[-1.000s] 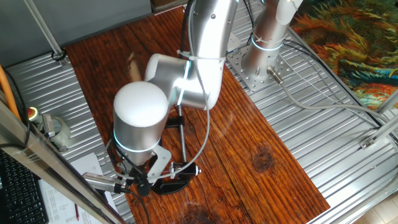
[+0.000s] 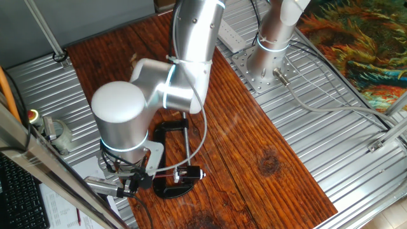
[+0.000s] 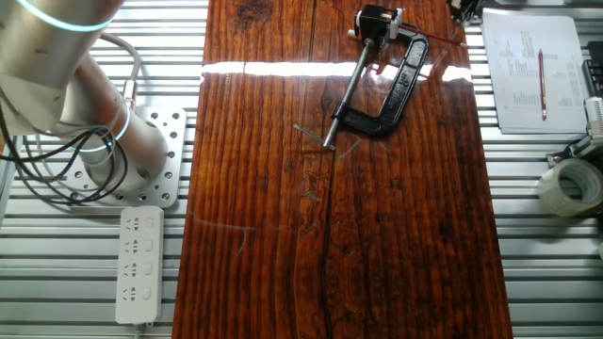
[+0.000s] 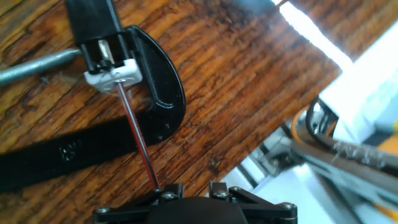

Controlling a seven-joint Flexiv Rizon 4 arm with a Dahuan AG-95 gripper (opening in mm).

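A thin dark-red, pencil-like rod (image 4: 138,138) runs out of a small white piece (image 4: 115,76) at the end of a black block (image 4: 93,23). The block sits on a black C-clamp (image 4: 166,93) lying on the wooden board. Toward the bottom of the wrist view, the rod's near end reaches the left side of my gripper. The two fingers stand apart, and nothing shows in the gap; the rod lies outside it, by the left finger (image 4: 169,193). In exterior view 2 the clamp (image 3: 407,80) and the rod (image 3: 435,37) show near the top.
Printed paper (image 3: 532,71) with a pencil (image 3: 543,85) on it lies beyond the board's edge. A tape roll (image 3: 571,186) is nearby. A power strip (image 3: 139,268) lies on the slatted table. Much of the wooden board (image 3: 311,245) is clear.
My arm has swung left in exterior view 1, carrying the wrist away from the clamp and uncovering more of it. The clamp and block have stayed in place.
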